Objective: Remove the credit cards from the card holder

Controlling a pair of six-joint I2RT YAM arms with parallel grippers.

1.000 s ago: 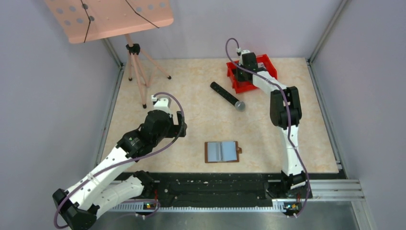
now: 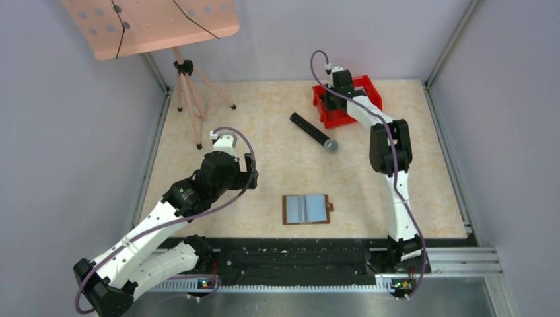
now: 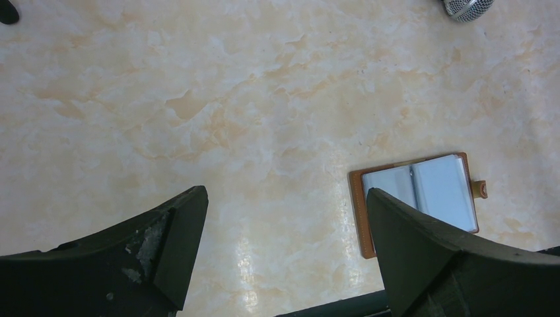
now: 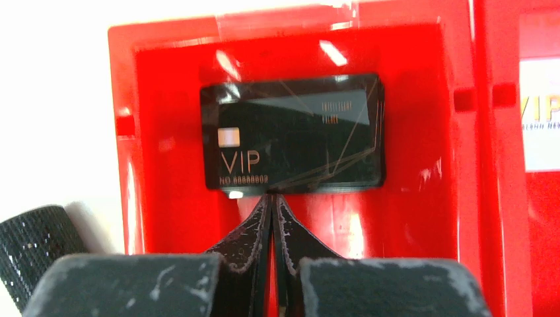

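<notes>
The brown card holder (image 2: 286,211) lies open near the table's front edge, with pale sleeves and a snap tab at its right. Black VIP cards (image 4: 297,132) lie lightly stacked in one compartment of a red tray (image 2: 341,120) at the back right. Over that compartment, my right gripper is shut; its tips meet at the near edge of the cards, and I see nothing clearly pinched between them. My left gripper hangs open and empty above the table, left of the holder; its right finger (image 3: 422,241) covers part of the holder in the left wrist view.
In the tray's neighbouring compartment lies a white VIP card (image 4: 541,112). A black microphone (image 2: 310,128) rests left of the tray. Back left, a pink tripod stand (image 2: 191,99) rises from the table. The table between microphone and holder is clear.
The right arm has shifted very slightly left and toward the back over the red tray. The left arm, card holder and microphone have stayed put.
</notes>
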